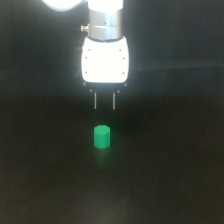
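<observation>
A small green cylinder (102,137) stands upright on the dark tabletop, near the middle of the camera view. My gripper (105,101) hangs above and slightly behind it in the picture, its two thin fingers pointing down and spread apart. Only dark background shows between the fingers. In the picture a gap separates the fingertips from the cylinder's top; how far apart they are in depth is hard to tell.
The dark table (160,180) is bare around the cylinder on all visible sides. At the top left, part of the white arm (62,4) is cut off by the frame's edge.
</observation>
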